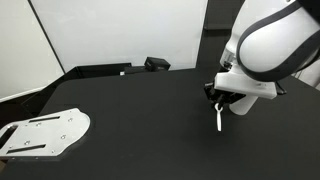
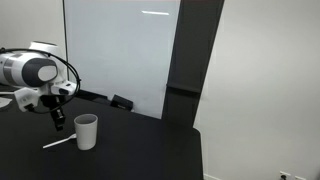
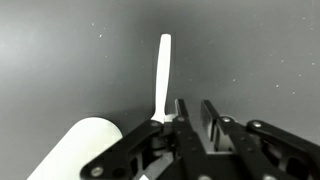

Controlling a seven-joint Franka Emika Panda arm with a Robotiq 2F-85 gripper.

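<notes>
On the black table lies a white utensil [image 3: 162, 80], its handle pointing away from my gripper in the wrist view; its other end is partly hidden by the gripper. Beside it stands a white cup [image 2: 86, 132], whose rounded side also fills the lower left of the wrist view. My gripper is part open, with a narrow gap and nothing seen between its fingertips. It is to the right of the utensil there. Exterior view 1 has the utensil [image 1: 219, 118] just below the gripper [image 1: 213, 94].
A white metal plate with holes [image 1: 45, 134] is at the table's left side. A small black box [image 1: 157, 63] sits near the back edge, before a whiteboard [image 1: 130, 30]. The middle of the table is bare.
</notes>
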